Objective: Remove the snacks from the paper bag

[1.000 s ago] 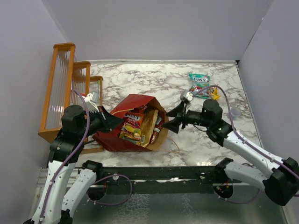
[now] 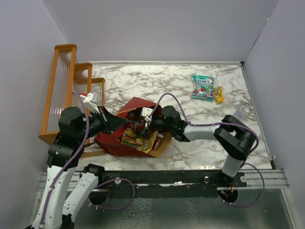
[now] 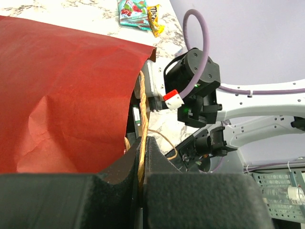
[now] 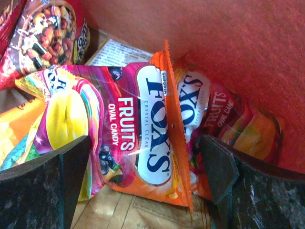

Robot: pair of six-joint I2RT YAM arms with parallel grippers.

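Note:
The red paper bag [image 2: 114, 144] lies on its side with its mouth toward the right. My left gripper [image 2: 117, 123] is shut on the bag's twisted paper handle [image 3: 142, 121], which runs up from between its fingers. Inside the bag, my right gripper stands open. Its fingers are on either side of a purple and orange Fox's fruit candy pouch [image 4: 126, 124], not closed on it. Another Fox's pouch [image 4: 233, 114] leans behind the right finger. A red pack with a nut picture [image 4: 47, 40] and an orange-green pack [image 4: 19, 136] sit to the left.
On the marble table, a teal pouch [image 2: 204, 87] and a small yellow pack [image 2: 218, 94] lie at the back right. A clear cup [image 2: 239, 114] stands near the right wall. Wooden shelving [image 2: 62, 95] is at the left. The table's back middle is free.
My right gripper has travelled left, from outside the bag's mouth into it, over the pouches. The left arm and the bag have stayed about where they were.

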